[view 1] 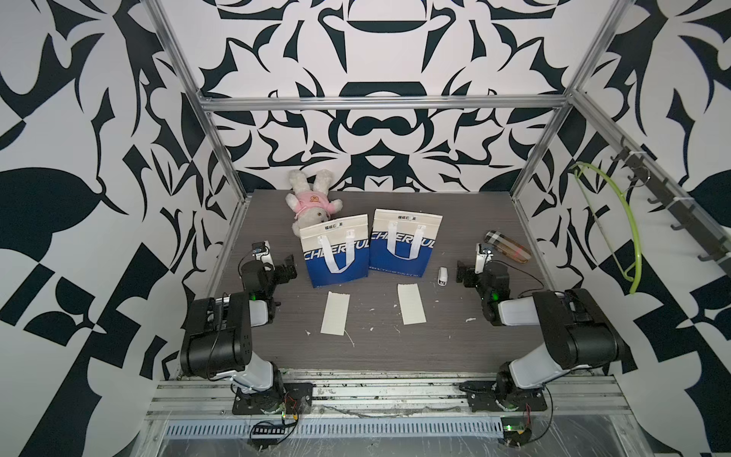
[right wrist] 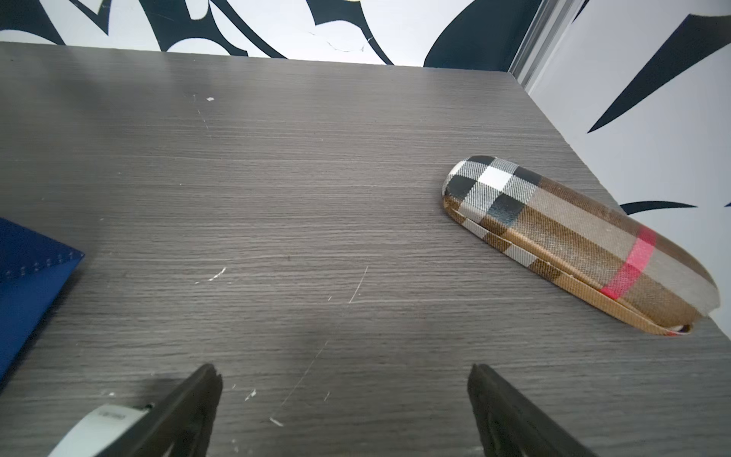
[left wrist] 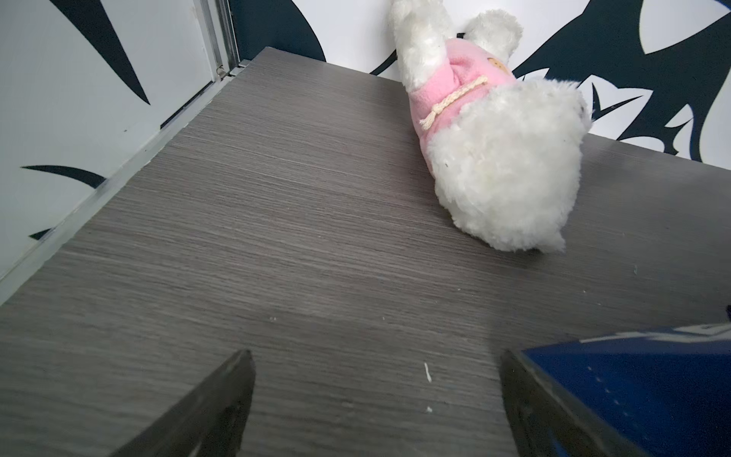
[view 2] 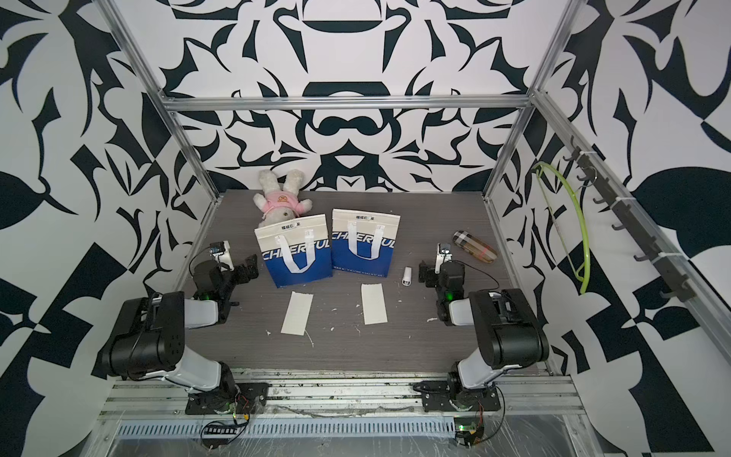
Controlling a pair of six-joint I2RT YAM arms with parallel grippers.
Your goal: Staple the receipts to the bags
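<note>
Two blue and cream bags with white handles lie side by side in mid-table, the left bag [view 1: 328, 275] slightly turned and the right bag [view 1: 399, 262] close against it. In front of them lie two pale paper slips, a left receipt [view 1: 335, 313] and a right receipt [view 1: 412, 304], apart from the bags. A small white stapler [view 1: 442, 276] rests right of the right bag. My left gripper stands open and empty, left of the left bag. Open and empty too, my right gripper is just right of the stapler, whose white end [right wrist: 99, 432] shows beside a finger.
A white plush toy [left wrist: 510, 160] in pink lies behind the left bag. At the right edge sits a plaid case [right wrist: 578, 243], beyond the right gripper. Small scraps dot the table [view 1: 373, 354]; its front strip is otherwise clear.
</note>
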